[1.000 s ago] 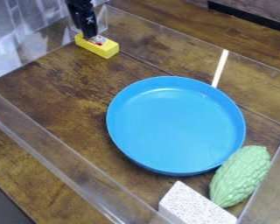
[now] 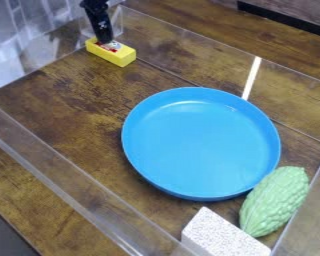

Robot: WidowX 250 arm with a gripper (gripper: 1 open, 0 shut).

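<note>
At the upper left, a dark gripper (image 2: 103, 36) reaches down just above a yellow block (image 2: 111, 57) with a small red and white marking on top, near the clear wall. Its fingertips are small and dark; whether they touch the block or how far apart they are is unclear.
A large blue plate (image 2: 200, 142) fills the centre right. A green bumpy object (image 2: 274, 201) and a white speckled block (image 2: 224, 237) lie at the lower right. Clear walls edge the wooden surface (image 2: 56, 110), whose left part is bare.
The gripper has shifted very slightly over the yellow block; everything else looks the same.
</note>
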